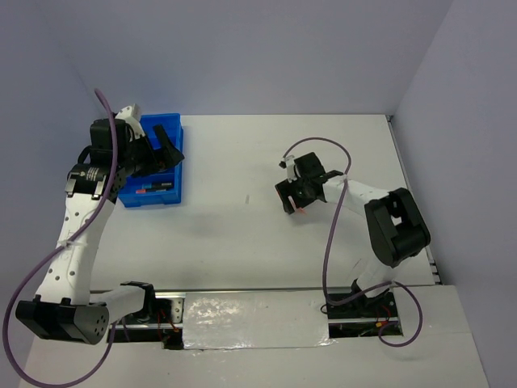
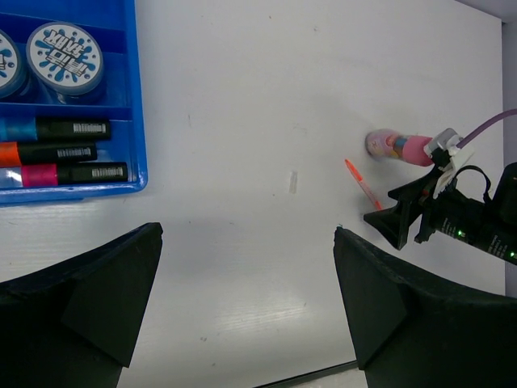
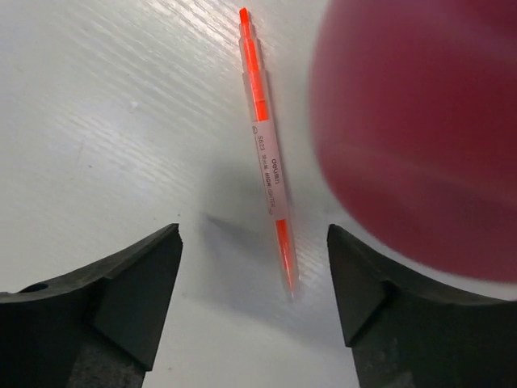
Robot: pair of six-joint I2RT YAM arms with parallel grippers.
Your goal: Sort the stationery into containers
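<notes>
An orange pen (image 3: 270,168) lies on the white table below my open right gripper, between its fingertips in the right wrist view, apparently untouched. A large pink object, blurred up close, sits beside it; in the left wrist view it is a pink cylinder (image 2: 412,149). My left gripper hangs open above the table by the blue container (image 2: 139,153), which holds round tubs (image 2: 65,61) and several markers (image 2: 77,152).
A small pale strip (image 2: 293,182) lies mid-table. The middle and front of the table (image 1: 226,242) are mostly clear. Walls bound the sides and back.
</notes>
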